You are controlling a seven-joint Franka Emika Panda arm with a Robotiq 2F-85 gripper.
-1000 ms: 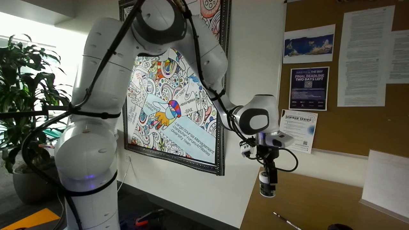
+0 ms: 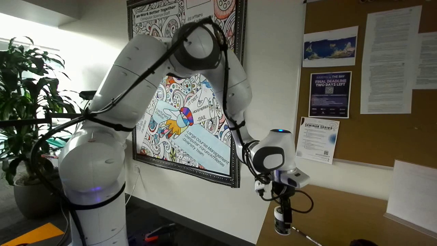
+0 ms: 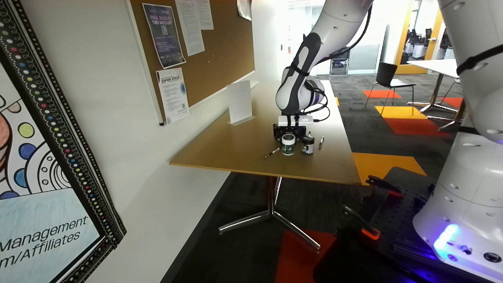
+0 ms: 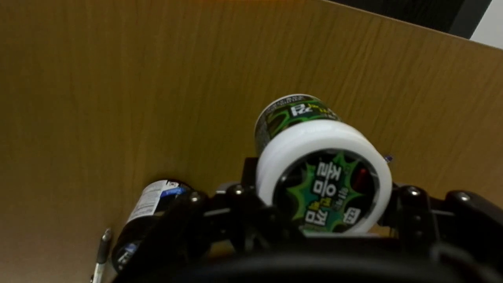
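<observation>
A white-lidded canister [image 4: 327, 184] with a green and black label is between the fingers of my gripper [image 2: 285, 221], which is shut on it. From above, the wrist view shows its lid, with Korean lettering, and part of its side beyond. The canister [image 3: 288, 146] looks upright and low over the wooden table [image 3: 226, 153]; whether its base touches the top cannot be told. A dark jar [image 3: 307, 146] stands close beside it, apart from the fingers. In the wrist view that jar [image 4: 158, 200] is partly hidden behind the gripper.
One pen [image 3: 321, 143] lies past the dark jar, and another pen [image 3: 272, 153] lies on the canister's other side. Toward the wall stands a white panel [image 3: 240, 103]. Bare tabletop stretches between the canister and the table's near edge in exterior view 2.
The arm has come down, and the canister in the gripper has lowered with it toward the table, shifting slightly left in exterior view 1. The pen there has not moved.
</observation>
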